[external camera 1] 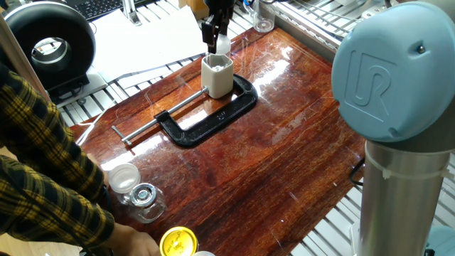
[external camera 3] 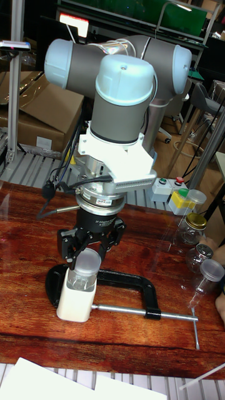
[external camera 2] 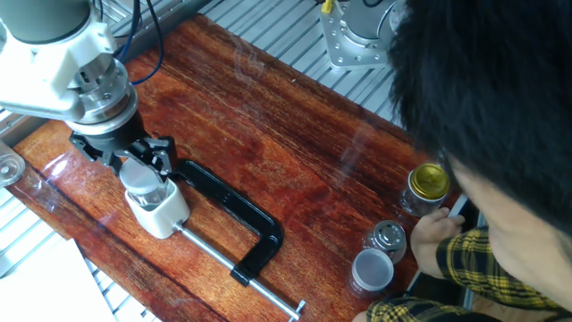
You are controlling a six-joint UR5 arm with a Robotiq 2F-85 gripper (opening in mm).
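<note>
A clear jar with a translucent white lid (external camera 3: 87, 259) is at the white holder (external camera 3: 76, 303), its lower part hidden by the holder's wall. The black C-clamp (external camera 2: 234, 210) has its screw against the holder's side. My gripper (external camera 2: 141, 164) points down at the lid, its fingers spread to either side of it. Whether the fingers touch the lid or stand just clear cannot be told. From the far side, in exterior view 1, the lid (external camera 1: 224, 45) shows beside a dark finger, above the holder (external camera 1: 217, 77).
Several lidded jars, among them a gold-lidded jar (external camera 2: 429, 183) and a silver-lidded jar (external camera 2: 387, 238), stand at the table edge near a person's hand (external camera 2: 433, 241). The clamp's screw bar (external camera 1: 158, 119) juts across the wood. Much of the tabletop (external camera 1: 277, 142) is bare.
</note>
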